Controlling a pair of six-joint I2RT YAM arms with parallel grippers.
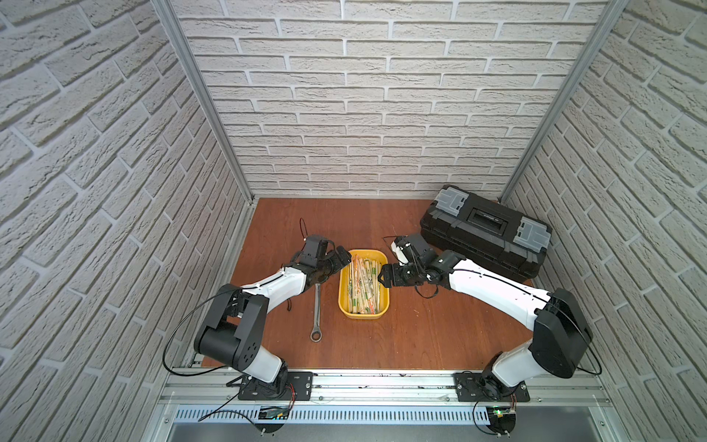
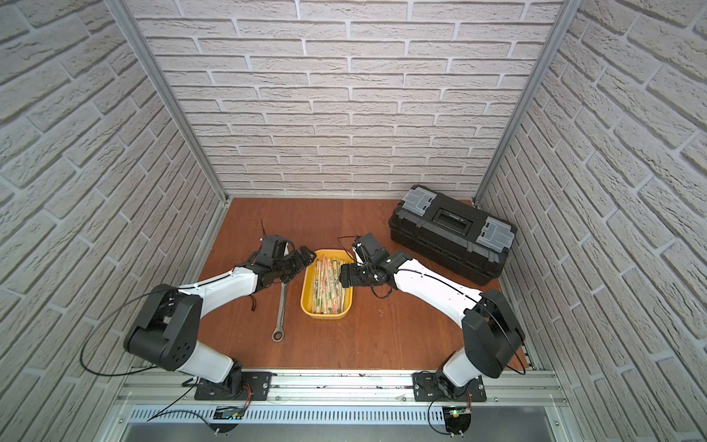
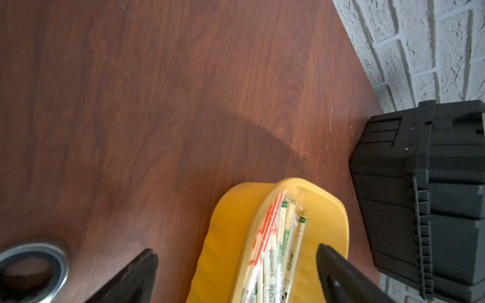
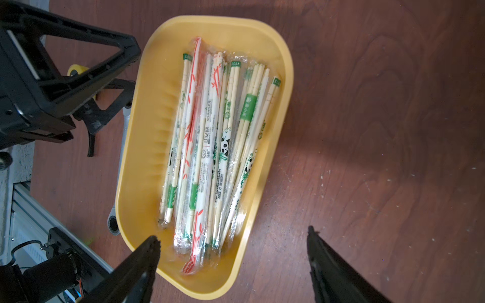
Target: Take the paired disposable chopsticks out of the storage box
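Observation:
The yellow storage box (image 4: 275, 126) holds several paired disposable chopsticks (image 4: 207, 151) in clear wrappers, lying lengthwise, some with red or green prints. My left gripper is open at the box's left side, above its far part, with nothing held. My right gripper hangs over the box's right side, fingers apart and nothing between them; the wrist view shows the whole box beneath it.
A large black toolbox (image 1: 482, 228) stands at the back right. A metal wrench (image 1: 317, 316) lies just left of the box. The table (image 1: 442, 331) is clear at the front right.

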